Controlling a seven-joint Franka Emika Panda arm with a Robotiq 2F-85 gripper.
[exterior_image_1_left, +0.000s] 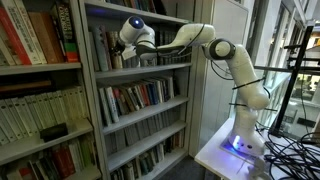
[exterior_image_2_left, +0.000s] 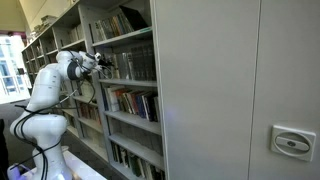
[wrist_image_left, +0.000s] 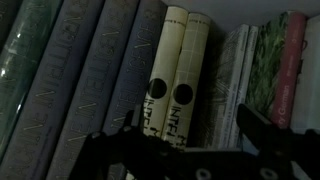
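Observation:
My gripper is open, its dark fingers spread wide at the bottom of the wrist view with nothing held. Two pale yellow books with black dots on their spines stand upright in front of the gap, leaning slightly. Dark grey-blue volumes fill the left side of that view. To the right are a book with a green grassy spine and a red one. In the first exterior view the gripper is at the upper shelf's row of books; whether it touches any cannot be seen.
The tall grey bookcase has lower shelves with more books. A second bookcase with books adjoins on the left. The robot's base is on a white table. Plain pale panels flank the shelves.

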